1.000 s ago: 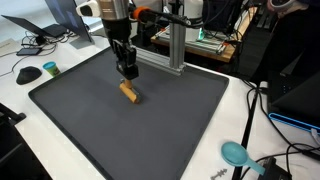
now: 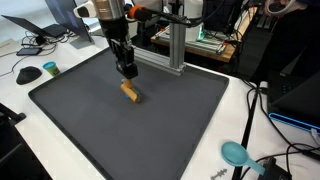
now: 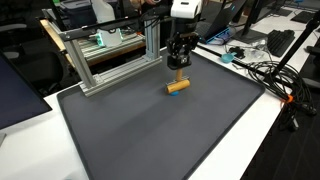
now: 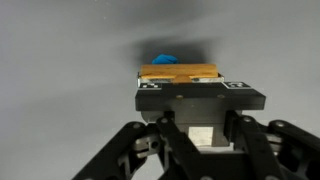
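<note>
An orange wooden piece [image 3: 178, 86] lies low over the dark mat, its cylindrical part crosswise and a short upright stem rising from it. My gripper [image 3: 181, 66] points straight down above that part and is shut on the stem. From the other side, the same piece [image 2: 130, 91] shows directly beneath the gripper [image 2: 128, 80]. In the wrist view the wooden piece [image 4: 180, 71] sits just beyond the dark fingers [image 4: 200, 97], which hide the grip itself. A small blue bit [image 4: 165, 59] peeks out beside it. Whether the piece touches the mat, I cannot tell.
Most of the dark mat [image 3: 160, 125] is bare. A metal frame [image 3: 117, 72] stands along its edge. A green cup [image 2: 51, 69] and a dark object [image 2: 28, 75] are off to the side; a turquoise round item [image 2: 236, 154] lies on the white table.
My gripper looks about as high as a second ago. The orange piece stays at nearly the same spot.
</note>
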